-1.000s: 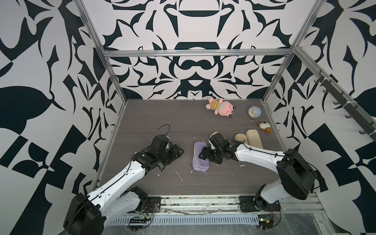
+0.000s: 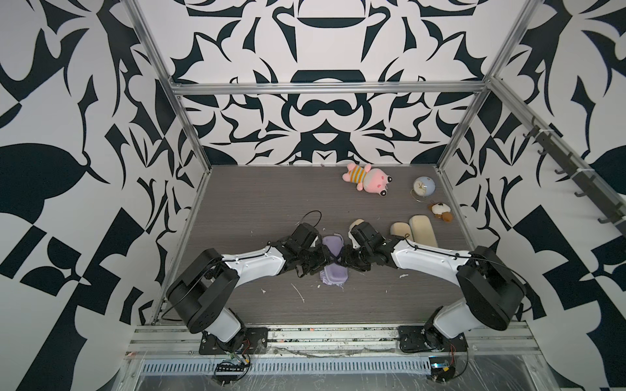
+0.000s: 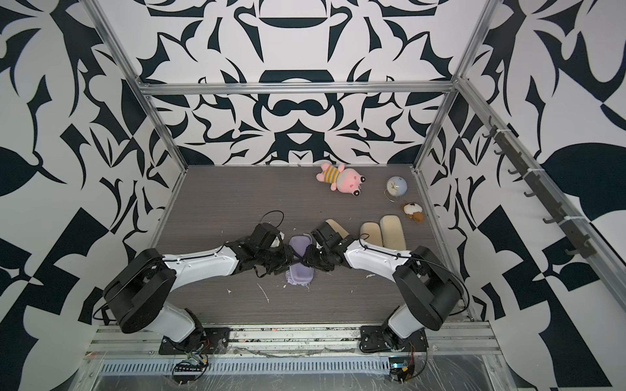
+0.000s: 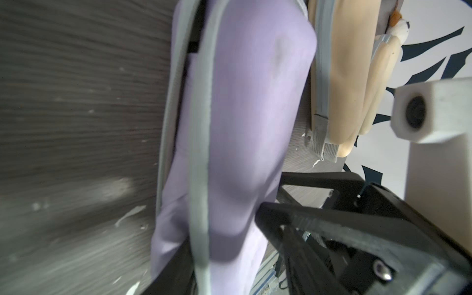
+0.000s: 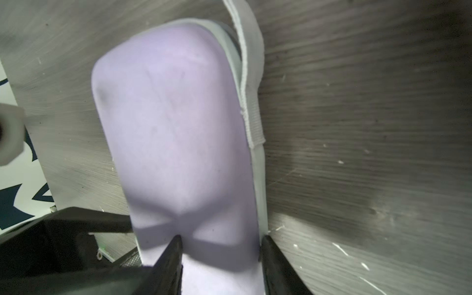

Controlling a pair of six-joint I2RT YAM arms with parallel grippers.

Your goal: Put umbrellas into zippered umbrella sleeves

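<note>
A lavender zippered sleeve (image 2: 334,273) lies at the front middle of the table, its grey zipper along the edge. My left gripper (image 2: 324,256) is at its left side; the left wrist view shows the open zipper band beside its fingers. My right gripper (image 2: 345,258) is at the right side; in the right wrist view its fingertips (image 5: 268,245) are apart over the lavender body and zipper edge. Whether either grips the sleeve is unclear.
Beige sleeves (image 2: 422,229) lie at the right. A pink striped plush (image 2: 368,179), a pale ball (image 2: 424,185) and a brown-white plush (image 2: 440,211) sit at the back right. The left of the table is clear.
My left gripper has moved right to the sleeve from the left part of the table. The right gripper has shifted only slightly.
</note>
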